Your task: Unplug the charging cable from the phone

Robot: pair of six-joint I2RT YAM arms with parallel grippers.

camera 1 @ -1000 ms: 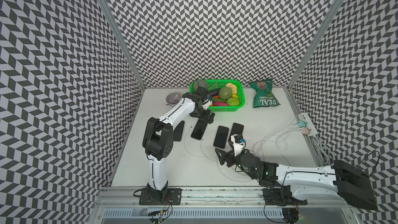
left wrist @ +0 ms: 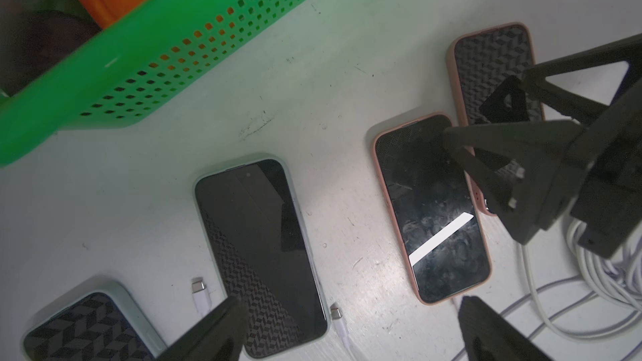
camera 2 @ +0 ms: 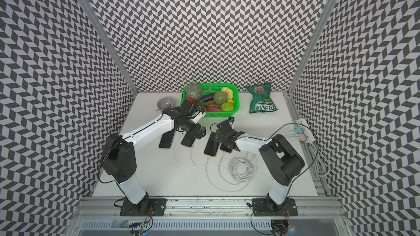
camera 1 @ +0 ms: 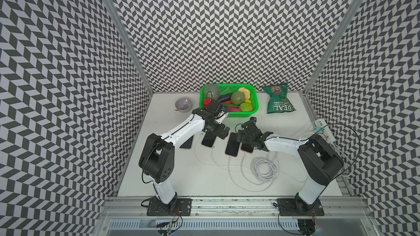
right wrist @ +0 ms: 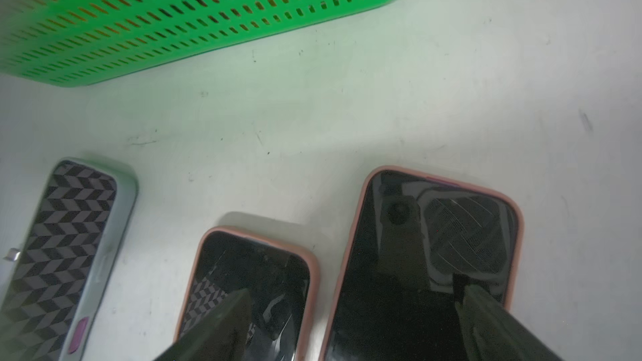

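Note:
Four phones lie in a row on the white table: the leftmost [camera 1: 186, 144], the second [left wrist: 260, 254], a pink-cased one [left wrist: 428, 207] and, at its right, another pink-cased one [right wrist: 421, 260]. In the left wrist view, two loose cable plugs [left wrist: 337, 314] lie beside the second phone; a cable runs from below the pink phone. My left gripper is open above the phones. My right gripper is open over the two pink phones, with nothing between its fingers.
A green basket [camera 1: 256, 98] of produce stands behind the phones. A purple bowl [camera 1: 183, 104], a chip bag [camera 1: 280, 102], a power strip [camera 1: 326, 133] and a white cable coil [camera 1: 262, 170] surround them. The front left of the table is clear.
My right arm has swung up from the front right to over the pink phones. My left gripper has shifted slightly near the second phone.

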